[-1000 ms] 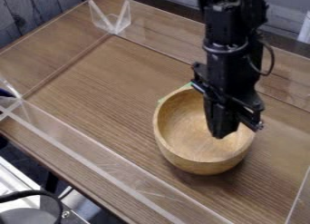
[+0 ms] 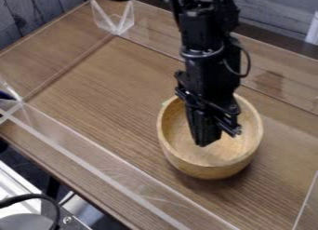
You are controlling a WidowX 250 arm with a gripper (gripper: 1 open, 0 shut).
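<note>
The black robot arm reaches down from the top of the view, and its gripper [image 2: 209, 126] hangs over a wide tan bowl [image 2: 187, 155] on the wooden table. The gripper's fingertips reach into the bowl's opening, above about its middle. The fingers look close together, with nothing visible between them. Whether they touch the bowl's inside cannot be told, and the arm hides part of the bowl's back rim.
The wooden table [image 2: 87, 94] is largely clear to the left and right of the bowl. Clear plastic pieces stand at the left and upper left edges. Dark and white items lie off the table at the lower left.
The gripper has shifted left over the bowl and turned somewhat, its fingers appearing narrower. A small green patch behind the bowl's rim, seen a second ago, is now hidden.
</note>
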